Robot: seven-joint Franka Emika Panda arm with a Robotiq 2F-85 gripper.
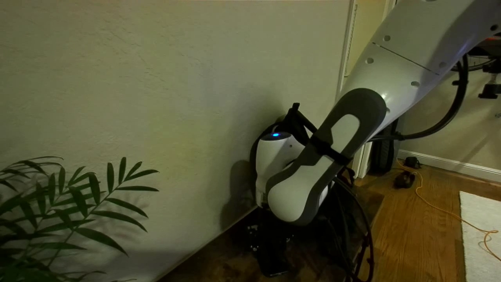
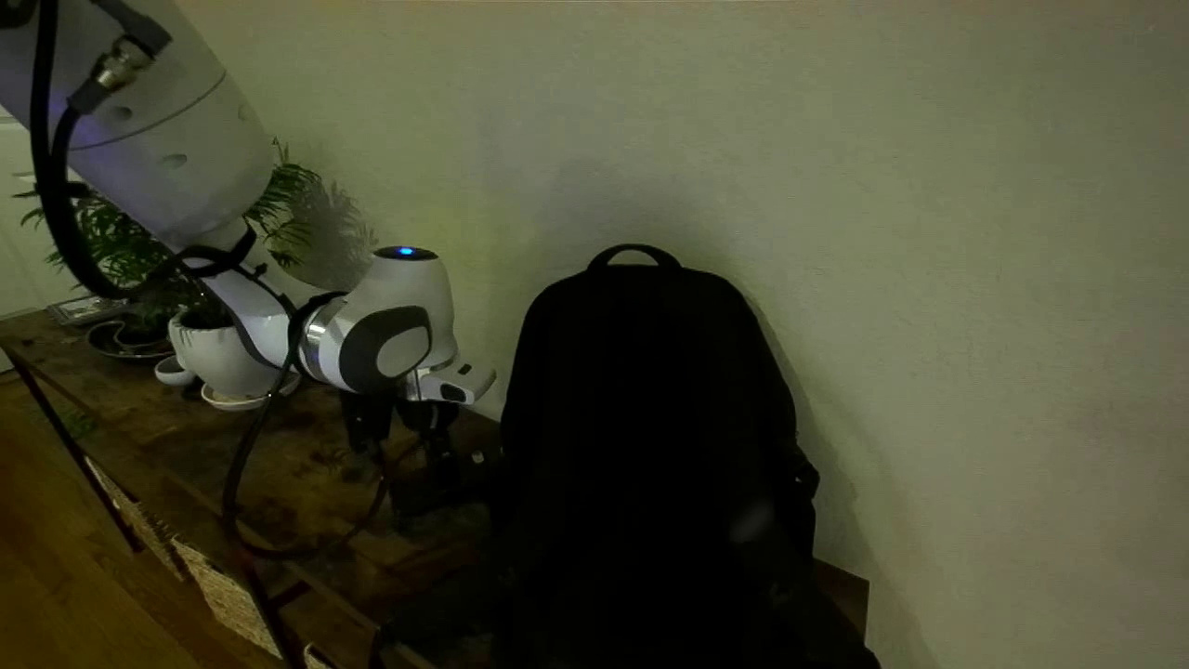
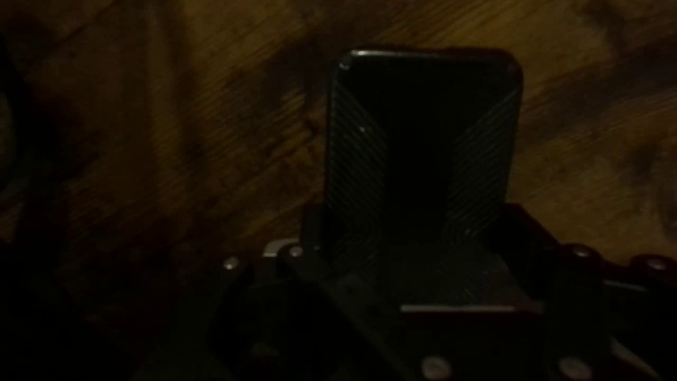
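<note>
A black, flat, rectangular object [image 3: 419, 146] with rounded corners and ribbed sides fills the middle of the wrist view. My gripper straddles its near end, with dark fingers close along both sides. The picture is too dark to tell whether they press on it. In exterior view 1 the black object [image 1: 273, 264] juts toward the camera from under my gripper [image 1: 272, 237]. Seen from exterior view 2, my gripper [image 2: 401, 435] points down over the dark wooden tabletop [image 2: 279, 468], left of a black backpack [image 2: 658, 390]. Its fingertips are lost in shadow there.
The wall [image 2: 947, 279] rises close behind the arm. Potted plants, one in a white pot [image 2: 228, 351], stand at the table's left end. A cable [image 2: 240, 468] loops from the arm over the table's front. Some tabletop between pot and gripper is bare.
</note>
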